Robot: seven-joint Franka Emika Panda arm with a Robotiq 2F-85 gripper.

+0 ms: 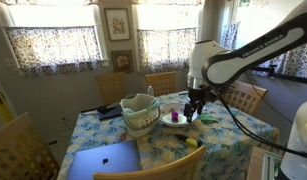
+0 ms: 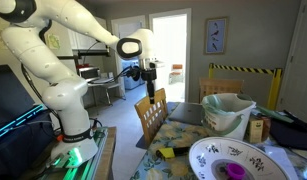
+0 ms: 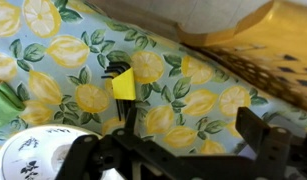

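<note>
My gripper hangs above the table, open, with nothing between its fingers. In the second exterior view the gripper is high in the air, well apart from the tabletop things. A yellow and black object lies on the lemon-print tablecloth below it in the wrist view; the same object shows near the table edge. A white patterned plate holds a purple item. In the wrist view, the plate's rim shows at the lower left.
A pale bin stands beside the plate. Something green lies at the left of the wrist view. A closed laptop covers the table's near left. Wooden chairs border the table.
</note>
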